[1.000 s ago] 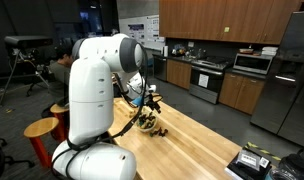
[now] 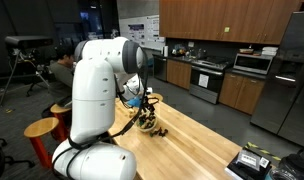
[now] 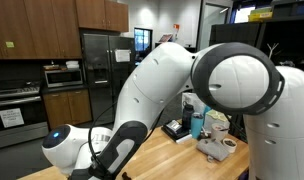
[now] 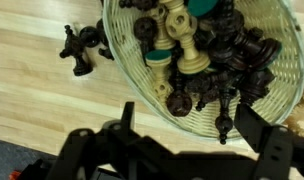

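A woven, light-coloured basket (image 4: pixel 132 75) full of chess pieces fills much of the wrist view. Among its contents are a pale piece (image 4: pixel 190 52) and a dark piece (image 4: pixel 225 112) close to the near rim. Over that near rim hangs my gripper, open, its black fingers (image 4: pixel 117 132) wide apart and nothing held between them. On the wood to the left of the basket lie loose dark pieces (image 4: pixel 76 50). Exterior view 1 has the basket (image 2: pixel 145 122) under the arm's end, too small there for its contents to be told apart.
The wooden table (image 2: pixel 187 150) is mostly bare to the basket's right. At its far end sits a black-and-white box (image 2: pixel 250 163). A teal container (image 3: pixel 198 126) and a grey object (image 3: pixel 220 148) stand at the right in exterior view 2.
Near the arm's end in exterior view 1, the small blue-and-white shape looks slightly different. The basket and the loose pieces stay where they were.
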